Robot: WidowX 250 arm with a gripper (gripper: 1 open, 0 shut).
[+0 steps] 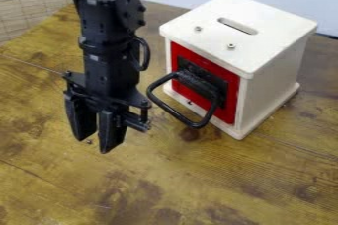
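My black gripper (103, 128) hangs at the left of the view, low over the wooden table, its fingers pointing down and standing apart with no object visible between them. To its right stands a white box (231, 37) with a red front and a slot on top. A black loop handle (196, 120) sticks out from the dark panel on that front, close beside the gripper but not in its fingers.
The wooden table (158, 185) is bare in front and to the right of the box. A woven mat (20, 12) lies at the far left edge, and a pale wall stands behind the box.
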